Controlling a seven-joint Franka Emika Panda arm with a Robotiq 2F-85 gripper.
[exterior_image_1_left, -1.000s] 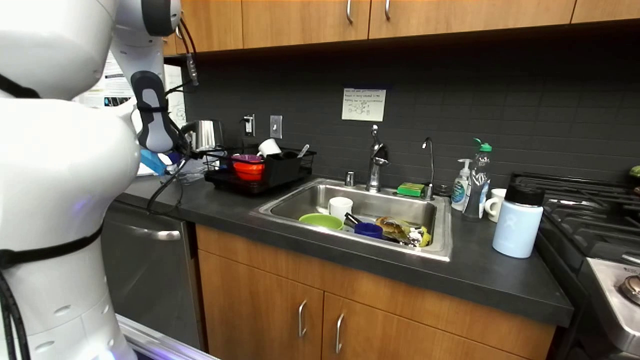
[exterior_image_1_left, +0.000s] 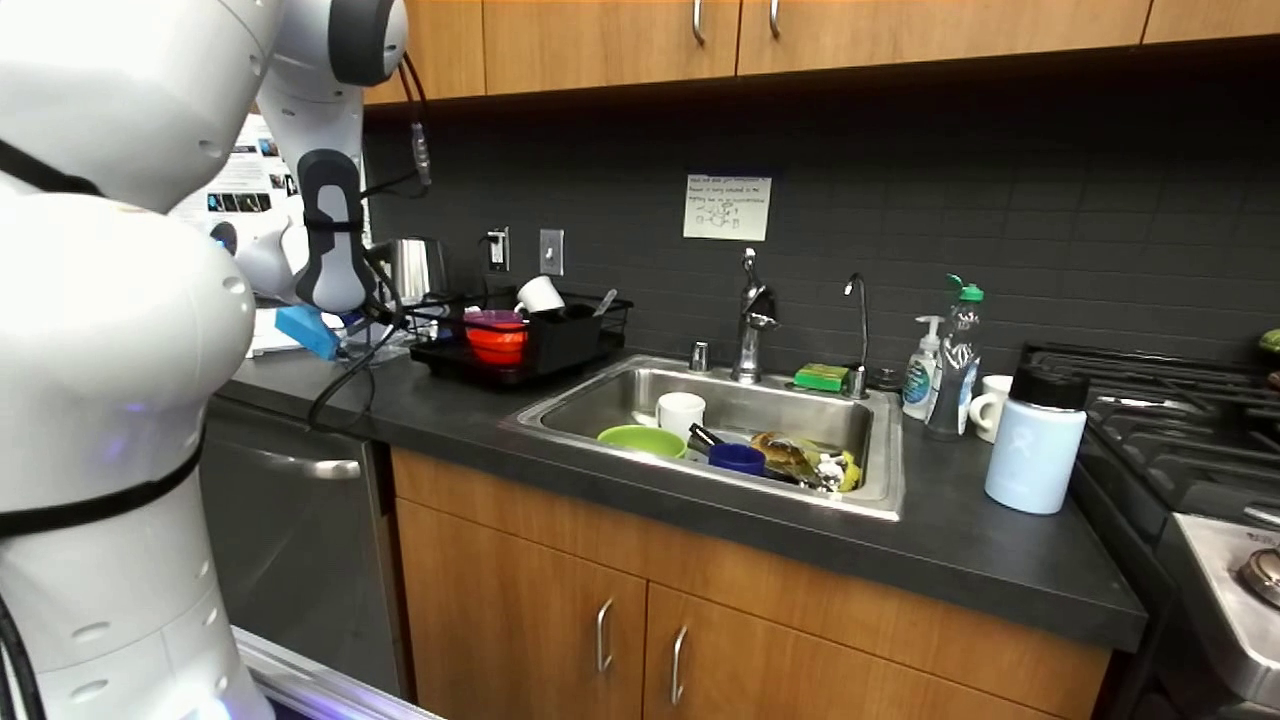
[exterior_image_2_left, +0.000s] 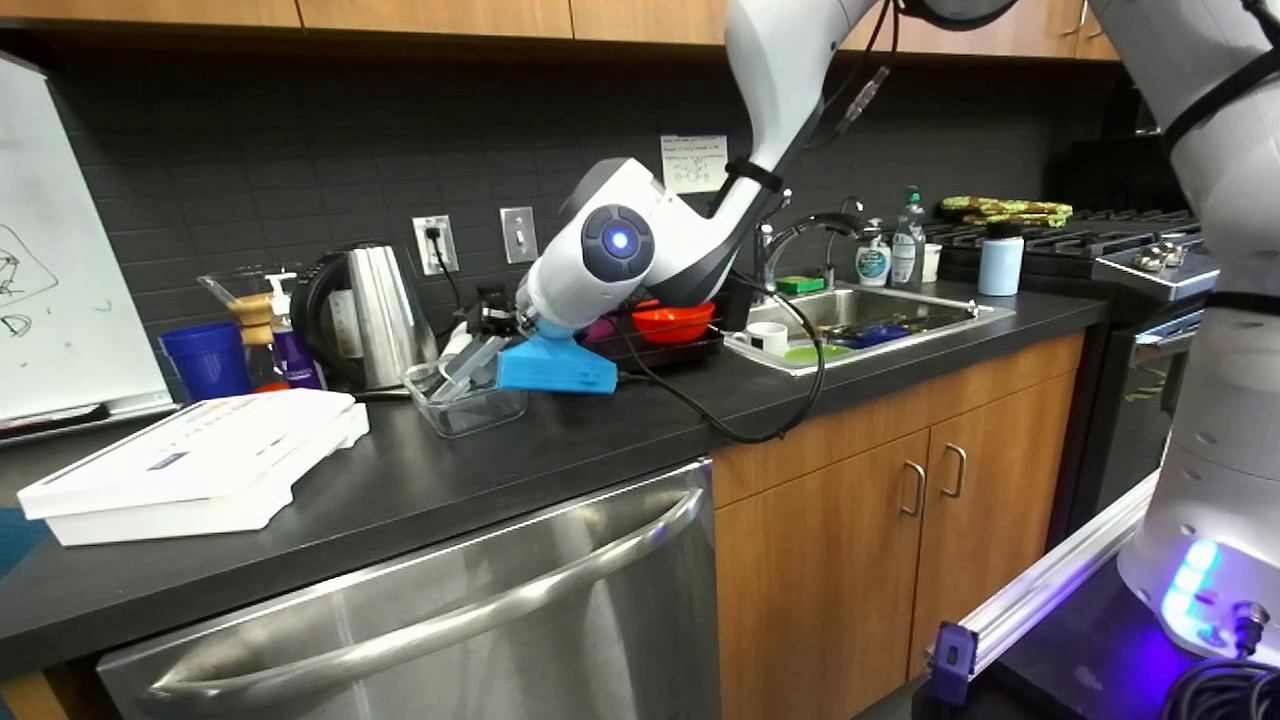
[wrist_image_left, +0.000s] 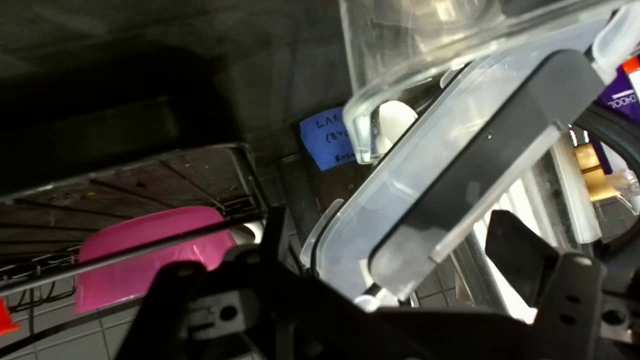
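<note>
In the wrist view the two black fingers of my gripper stand well apart. A translucent lid (wrist_image_left: 360, 228) with a grey strip (wrist_image_left: 480, 174) slants across the gap between them, propped in a clear container (wrist_image_left: 360, 132). Whether either finger touches the lid cannot be told. In exterior view 2 my gripper (exterior_image_2_left: 482, 330) points down and left at the clear container (exterior_image_2_left: 474, 408) on the counter, just left of the blue piece (exterior_image_2_left: 558, 364) on the wrist. Exterior view 1 shows the arm's wrist at the left; the fingertips are hidden there.
Close beside the container are a kettle (exterior_image_2_left: 381, 318) and a dish rack (exterior_image_1_left: 564, 342) with red and pink bowls. A white box (exterior_image_2_left: 198, 456) lies farther left. The sink (exterior_image_1_left: 888, 450) holds several dishes. Bare counter (exterior_image_2_left: 576, 432) lies in front of the container.
In exterior view 1 the arm and its wrist have shifted a little right and down in the picture. The sink, rack and counter items have not moved.
</note>
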